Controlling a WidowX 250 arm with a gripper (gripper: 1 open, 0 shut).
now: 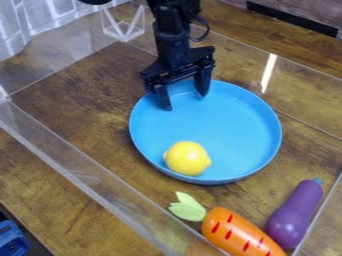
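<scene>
My black gripper [181,84] stands open at the back edge of a blue plate [234,130], its fingers reaching down over the rim. A yellow lemon-like object [187,157] lies in the front part of the plate. Whether the fingertips touch the plate is hard to tell.
An orange carrot [238,234] with a pale green top and a purple eggplant [294,214] lie at the front right. Clear barriers border the wooden surface [74,120]. A blue object [11,240] is at the lower left edge. The left of the wood is clear.
</scene>
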